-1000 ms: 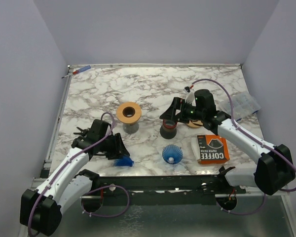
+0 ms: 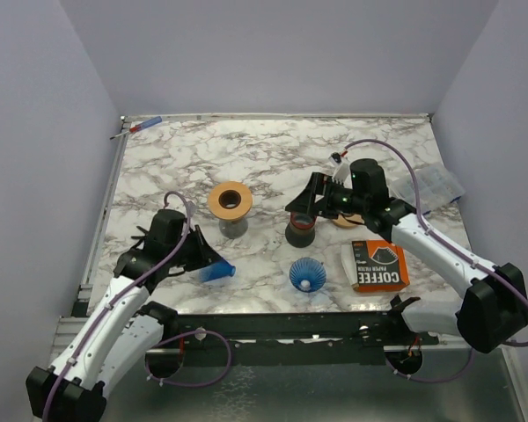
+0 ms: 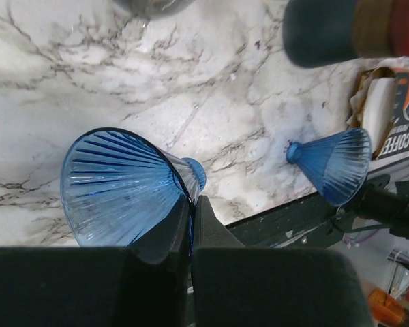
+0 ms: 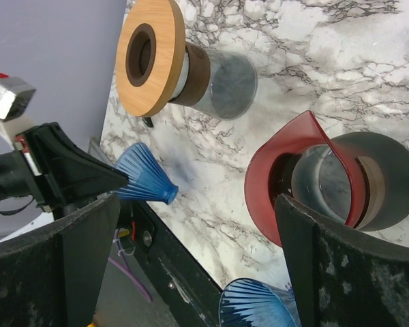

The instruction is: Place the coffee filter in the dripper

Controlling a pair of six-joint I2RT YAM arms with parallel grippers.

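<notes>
A ribbed, clear blue cone dripper (image 3: 116, 184) is pinched at its rim by my left gripper, which is shut on it. It looks lifted clear of the marble table, small end pointing away to the right. A second blue cone dripper (image 2: 307, 274) rests on the table near the front middle. My right gripper is wide open with nothing between its fingers, above the red-rimmed dark pot (image 4: 388, 187). White paper filters (image 2: 348, 263) lie at the left side of the coffee filter box (image 2: 380, 265).
A glass carafe (image 4: 228, 85) with a wooden ring (image 4: 167, 68) on top stands left of the pot. Behind the box, a clear plastic case (image 2: 429, 186) lies at the right edge. The back of the table is mostly bare. A screwdriver (image 2: 145, 125) sits at the far left corner.
My left gripper was open, and now it is closed on the cone's rim. It has since risen with the cone, moving slightly back and left. The right arm shifted only a little.
</notes>
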